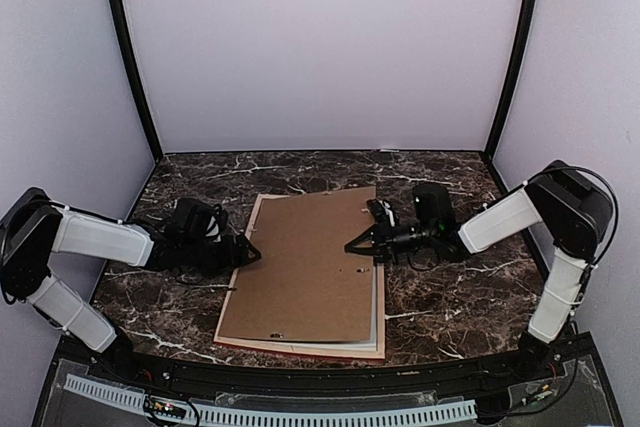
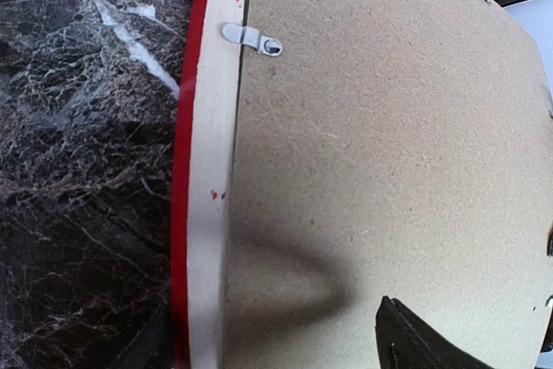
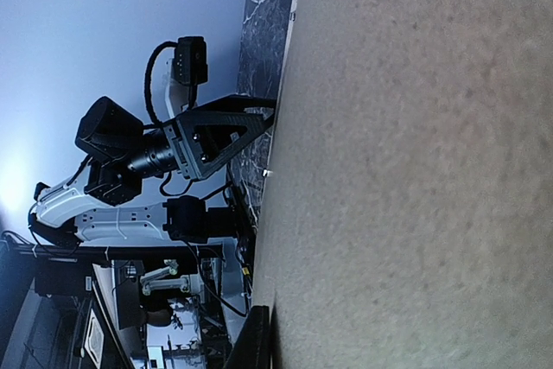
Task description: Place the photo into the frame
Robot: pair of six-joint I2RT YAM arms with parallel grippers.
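Observation:
The photo frame (image 1: 312,349) lies back up on the dark table, its pale rim edged in red. Over it is the brown backing board (image 1: 305,267), its right side raised. A white sheet (image 1: 378,302), perhaps the photo, peeks out under the board's right and lower edges. My right gripper (image 1: 364,239) is shut on the board's right edge; in the right wrist view one dark finger (image 3: 253,340) shows at that edge, the other hidden. In the left wrist view my left gripper stands open, fingers apart across the pale left rim (image 2: 212,136) and the board.
A metal clip (image 2: 252,39) sits on the board near its left edge and reaches onto the rim. Bare marble table (image 1: 450,312) lies right of the frame, with more behind it. A black rail (image 1: 300,379) runs along the front.

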